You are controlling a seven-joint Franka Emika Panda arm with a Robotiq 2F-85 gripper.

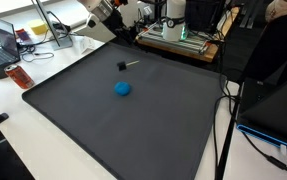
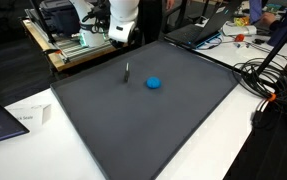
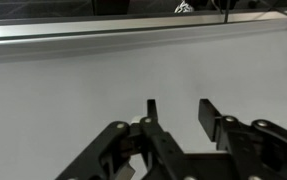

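In the wrist view my gripper stands partly open, with nothing held between its two dark fingertips. A small pale bit shows beside the left finger; I cannot tell what it is. A small dark object with a thin pale stick-like end (image 1: 122,66) lies on the dark grey table in exterior view 1. In exterior view 2 it looks like a short dark stick (image 2: 126,73), apart from the gripper above the table's far edge. A blue round object (image 1: 122,89) rests nearer the middle of the table (image 2: 151,120), also seen as a blue blob (image 2: 153,83).
A red can (image 1: 19,77) and a laptop (image 1: 5,45) are at the left in exterior view 1. A folded white card (image 1: 80,44) stands near the far left table corner in exterior view 1. Loose black cables (image 2: 268,85) lie beyond the table's right side. The near half of the table is clear.
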